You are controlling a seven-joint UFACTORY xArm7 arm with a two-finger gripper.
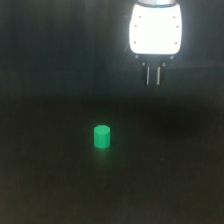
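Note:
A small green cylinder (102, 137) stands upright on the dark surface, a little left of the middle of the camera view. Up at the top right hangs my gripper (153, 77) under its bright white hand, fingers pointing down. A gap shows between the two thin fingers, and nothing is in it. The gripper is well apart from the cylinder, higher in the picture and to its right.
The dark tabletop (150, 180) is bare around the cylinder, with no other objects visible. A dark grey backdrop (50, 50) fills the upper part of the view.

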